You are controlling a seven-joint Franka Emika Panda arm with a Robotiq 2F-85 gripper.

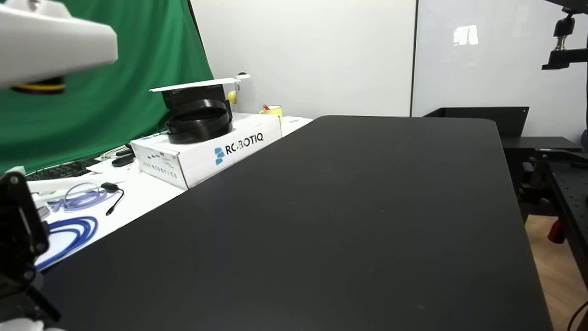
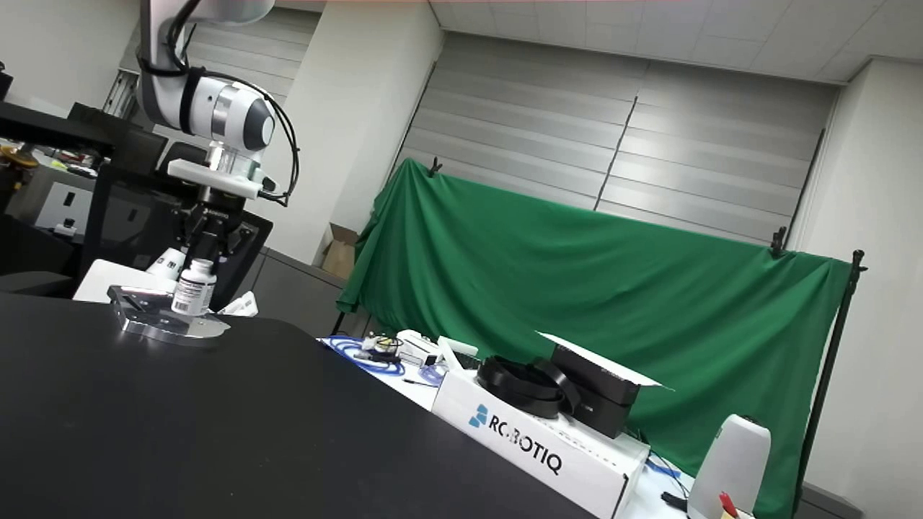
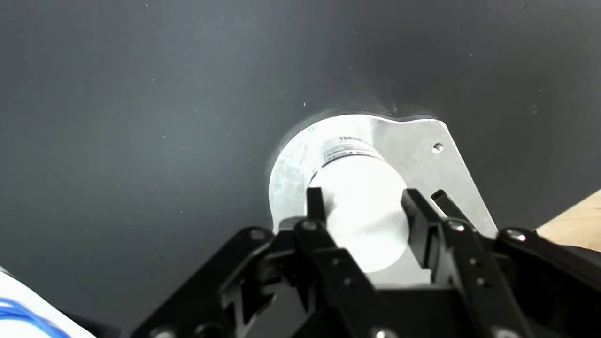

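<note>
A white supplement bottle [image 2: 195,290] with a printed label is held upright by its cap, and my gripper is shut on that cap. Seen from above in the wrist view, the white cap [image 3: 369,217] fills the space between the two black fingers. Below the bottle is a flat metal plate [image 3: 445,166] at the table's edge; whether the bottle's base touches it cannot be told. In exterior view 1 only part of the black gripper linkage shows at the far left, and the bottle is out of sight.
Most of the black table [image 1: 342,220] is bare. Along one side, a white shelf carries a Robotiq box [image 1: 220,149] with black rings on it, plus blue cables [image 1: 71,234]. A green curtain [image 2: 588,303] hangs behind.
</note>
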